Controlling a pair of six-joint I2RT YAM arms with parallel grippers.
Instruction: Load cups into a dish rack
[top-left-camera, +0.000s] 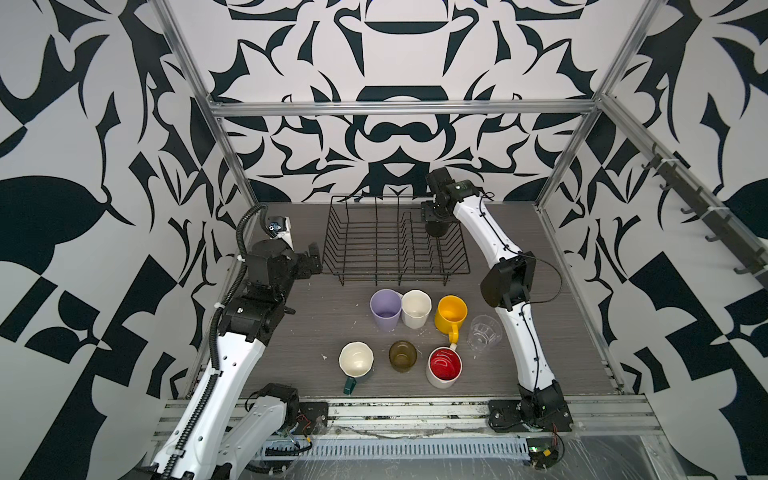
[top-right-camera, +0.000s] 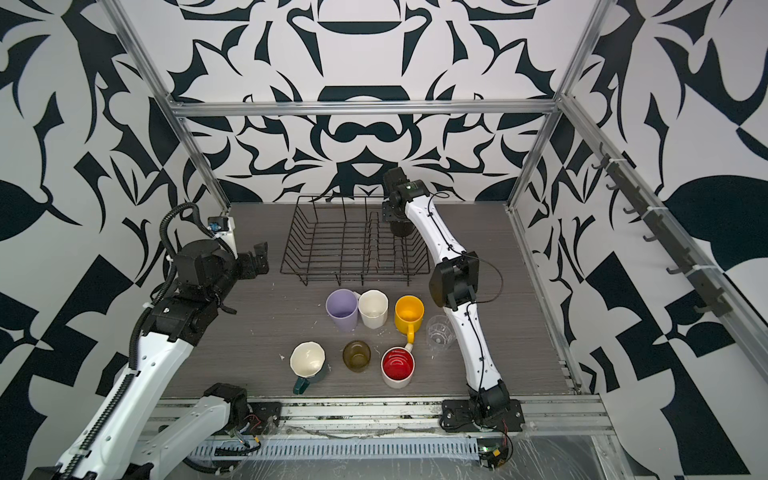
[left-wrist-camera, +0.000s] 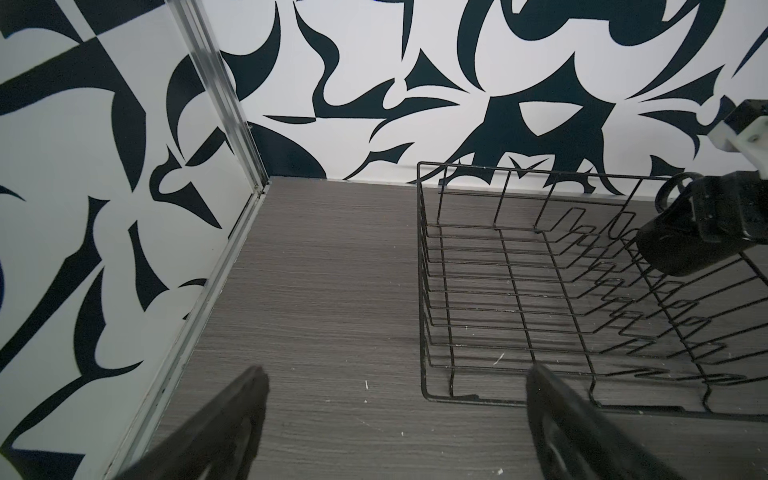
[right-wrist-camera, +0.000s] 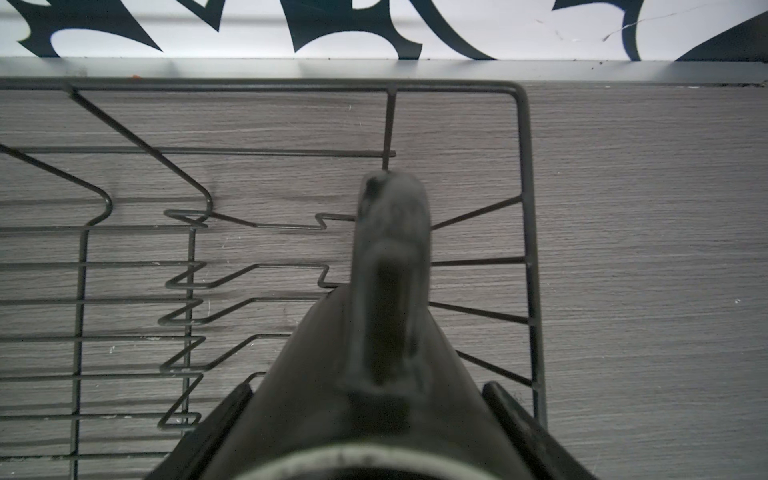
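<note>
At the rack's right end my right gripper stands open around a black mug, one finger on each side. Whether the pads touch the mug is hard to tell. Its handle points toward the back wall, and in the left wrist view the mug lies tilted over the wires. The black wire dish rack holds no other cup. My left gripper is open and empty, left of the rack. In front of the rack stand a purple cup, a white cup and a yellow mug.
Nearer the front are a cream mug with dark green handle, a brown glass and a red-lined mug. A clear glass stands close to the right arm. Bare table lies left of the rack.
</note>
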